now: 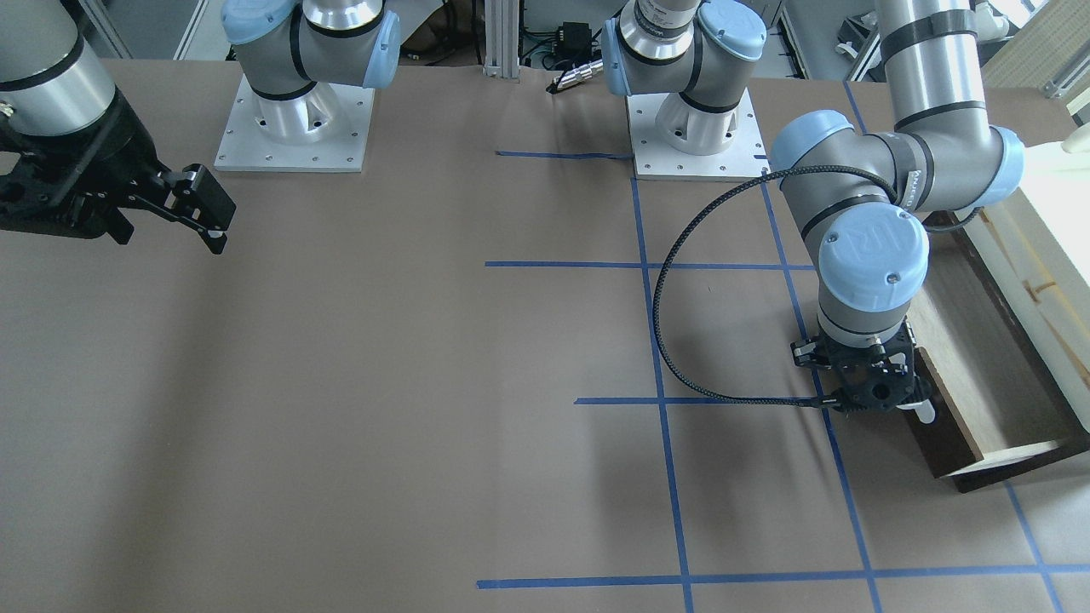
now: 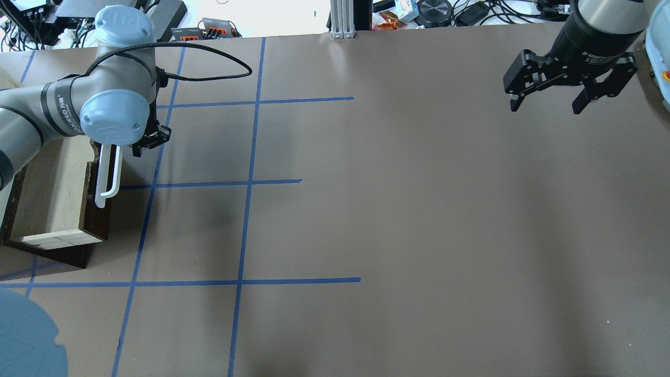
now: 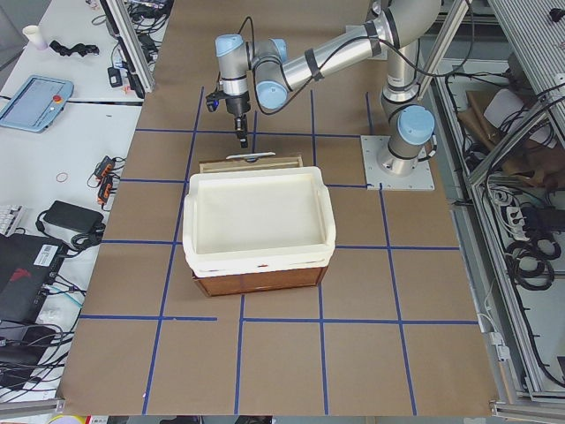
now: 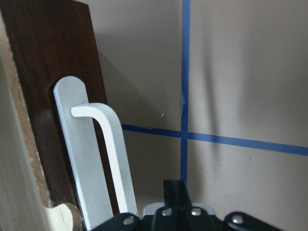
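A small wooden drawer box (image 1: 996,358) with a dark front stands pulled out below a white top (image 3: 259,216). On its front is a white bar handle (image 2: 115,176), seen up close as a white handle (image 4: 115,149) in the wrist view. My black gripper (image 1: 869,378) hangs low over the drawer front, at one end of the handle. In the wrist view its dark fingertip (image 4: 175,192) is at the bottom centre, beside the handle's lower part. Whether the fingers are open or shut is unclear.
A second arm with a black gripper (image 2: 568,81) is held over the far side of the table. Other arm bases (image 1: 291,143) stand at the back. The taped grid floor is clear beside the drawer.
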